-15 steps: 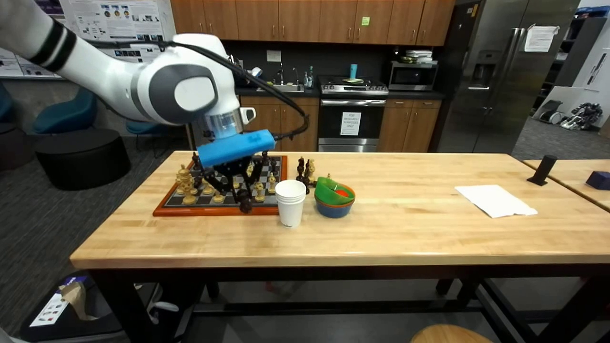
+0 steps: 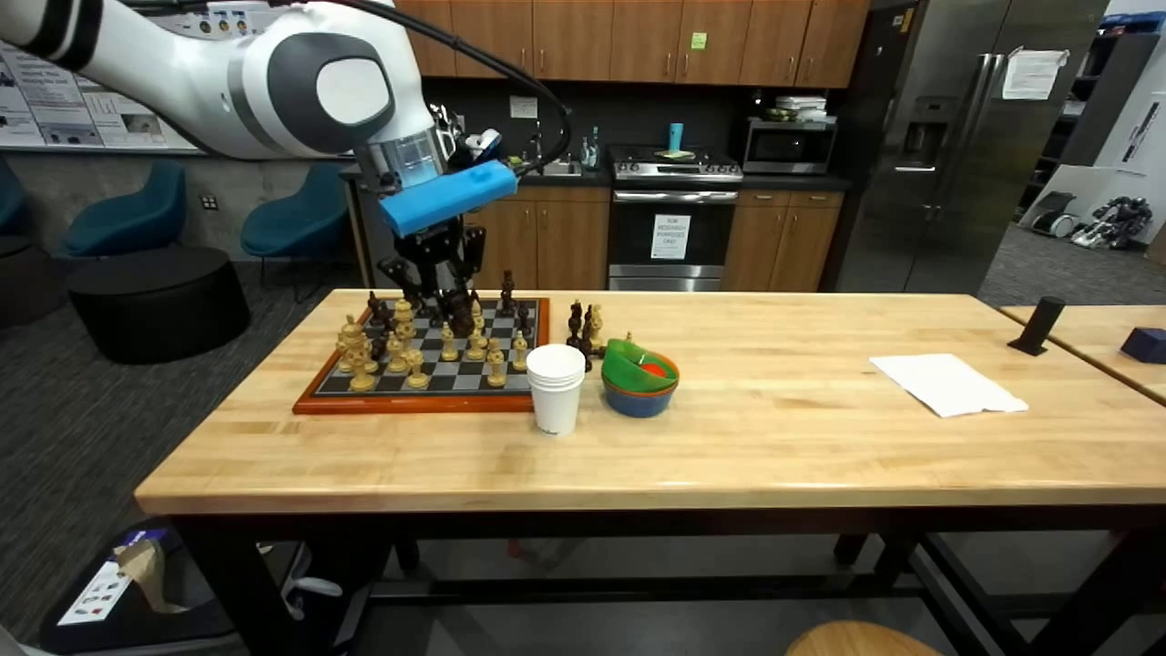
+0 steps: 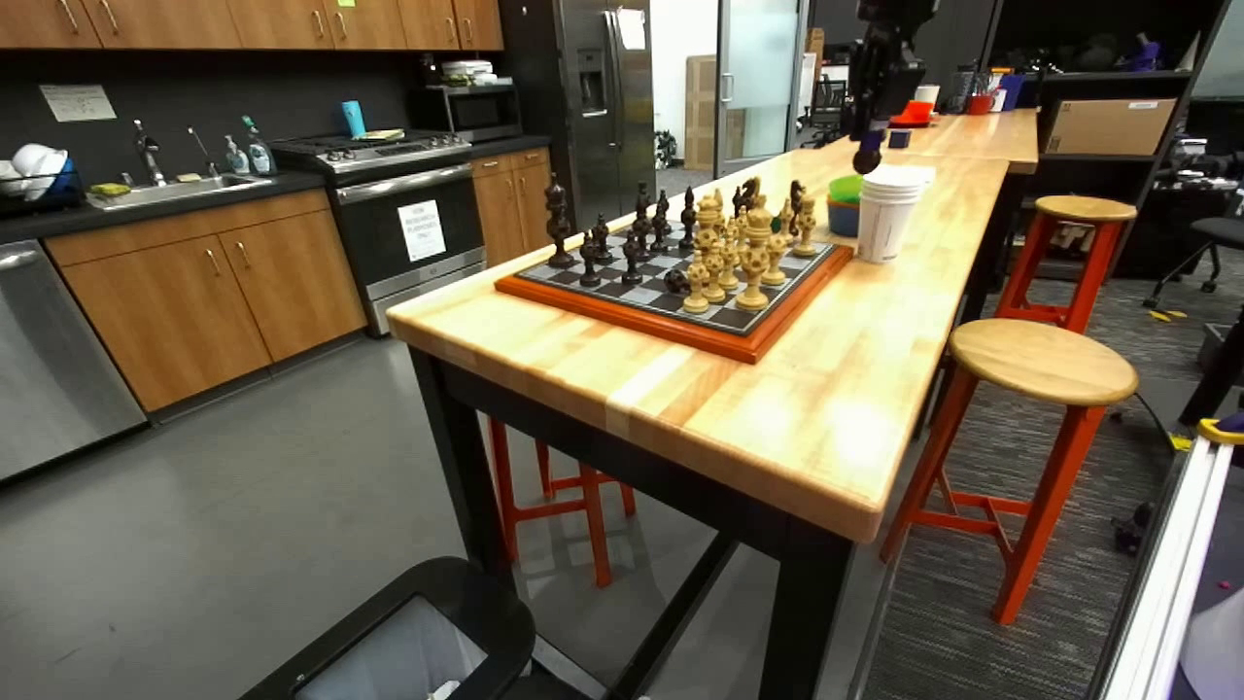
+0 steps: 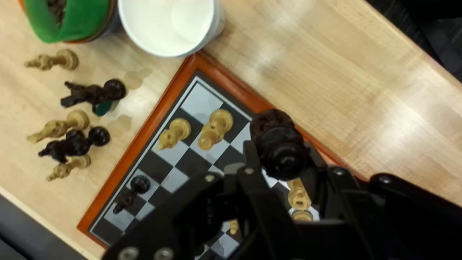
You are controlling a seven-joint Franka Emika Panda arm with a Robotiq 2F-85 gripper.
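My gripper is shut on a dark brown chess piece (image 4: 277,141), which hangs base outward from the fingertips in the wrist view. In exterior view 1 the held piece shows dark against the chessboard (image 2: 454,404), with my gripper (image 2: 439,273) above it. Exterior view 2 has the gripper (image 3: 877,111) at the top, the piece (image 3: 866,157) below it, raised off the table. Light pieces (image 2: 362,377) stand mostly on the board's near and left part; dark ones (image 3: 557,216) stand towards the far side. One dark piece (image 3: 676,281) seems to lie on its side.
Stacked white cups (image 2: 557,399) stand by the board's near right corner. Beside them is a blue bowl (image 2: 637,404) with a green bowl (image 2: 623,370) tilted in it. Several pieces (image 4: 71,145) stand off the board. The table's right side is clear except for white paper (image 2: 948,384) and a black upright object.
My gripper has risen and moved back from the board's near edge, over the board in exterior view 1. The dark piece has travelled with it.
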